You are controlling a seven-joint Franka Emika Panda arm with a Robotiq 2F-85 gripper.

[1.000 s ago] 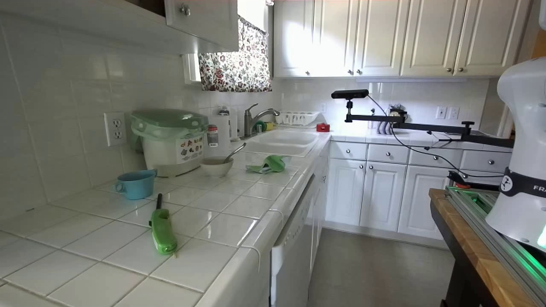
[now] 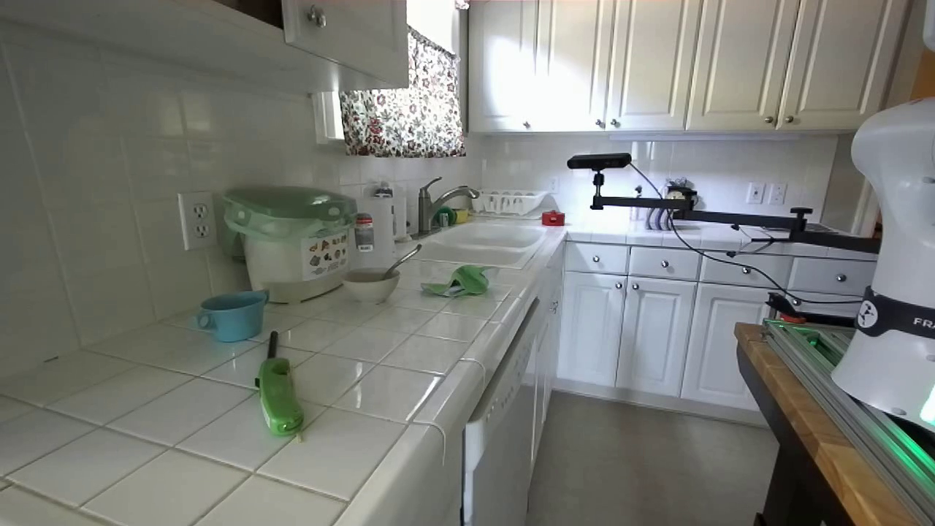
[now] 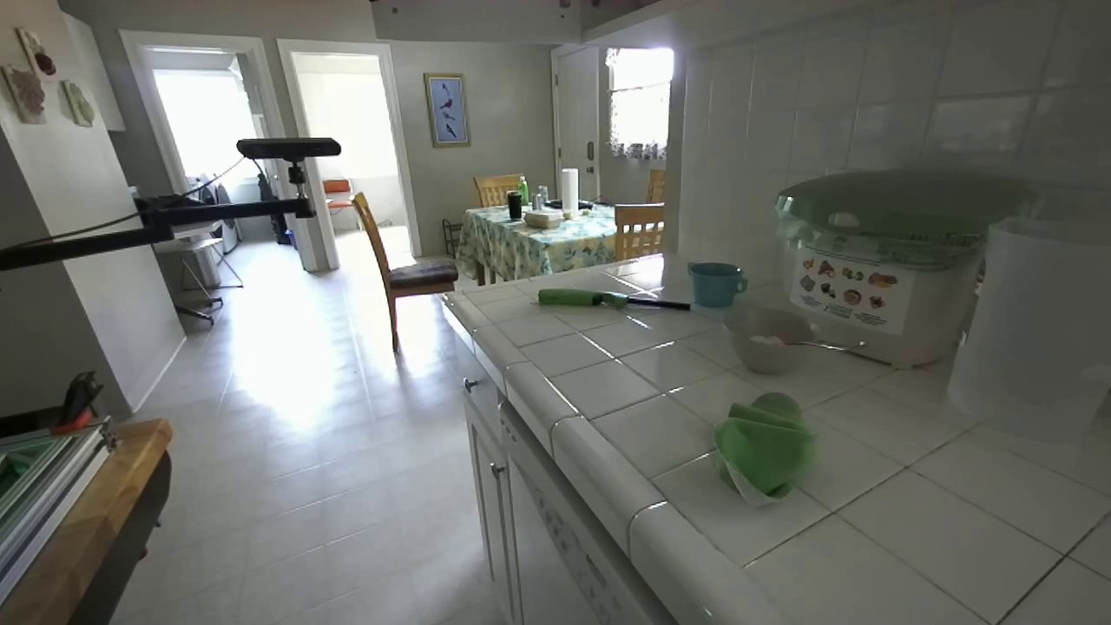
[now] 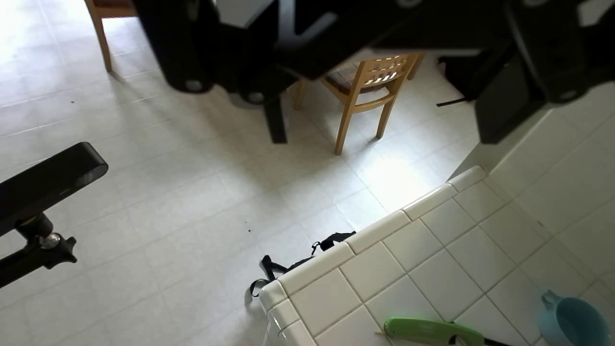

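At the top of the wrist view my gripper stands wide open, its two black fingers far apart. Only floor and a wooden chair show in the gap, well beyond it. On the white tiled counter (image 2: 131, 469) lies a green lighter (image 2: 280, 399) with a black nozzle. A blue cup (image 2: 234, 317) is behind it by the wall. Farther along sit a pale bowl (image 2: 372, 286) with a spoon (image 2: 403, 260) leaning in it and a crumpled green cloth (image 3: 765, 446). Neither exterior view includes the gripper.
A large white bin with a green lid (image 2: 298, 245) stands against the wall, near the sink (image 2: 491, 238). A camera on a black arm (image 2: 736, 212) reaches over the floor. The counter's near end is clear. A wooden chair (image 4: 363, 98) stands beyond the counter.
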